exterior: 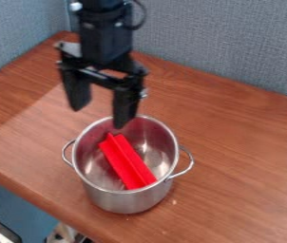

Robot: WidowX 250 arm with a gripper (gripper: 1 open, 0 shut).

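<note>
My dark gripper (105,95) hangs open above the back left of a steel pot (121,190), its two fingers spread wide and nothing visible between them. The pot has two side handles and stands at the front of the wooden table. Inside it lie red elongated objects (137,169), slanting from back left to front right.
The wooden table (235,142) is clear to the right of the pot and on the left. Grey padded walls (222,47) border the back. The table's edge runs along the lower left.
</note>
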